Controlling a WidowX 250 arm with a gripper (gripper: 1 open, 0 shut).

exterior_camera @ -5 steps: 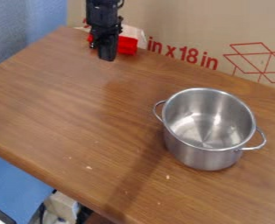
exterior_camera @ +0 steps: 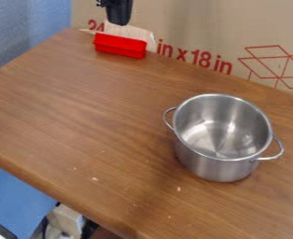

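A red rectangular block (exterior_camera: pixel 120 47) lies at the back left of the wooden table, beside a pale flat piece behind it. My dark gripper (exterior_camera: pixel 118 19) is at the top edge of the view, above the red block and apart from it; only its lower part shows, too small to tell how its fingers stand. A steel pot (exterior_camera: pixel 223 136) with two side handles stands upright at the right of the table.
A cardboard backdrop (exterior_camera: pixel 249 37) with printed lettering runs along the back. The middle and front left of the wooden table (exterior_camera: pixel 87 131) are bare. Blue surface shows beyond the left edge.
My gripper has risen from in front of the red block to above it, uncovering the block, which stays at the back of the table. The pot has not moved.
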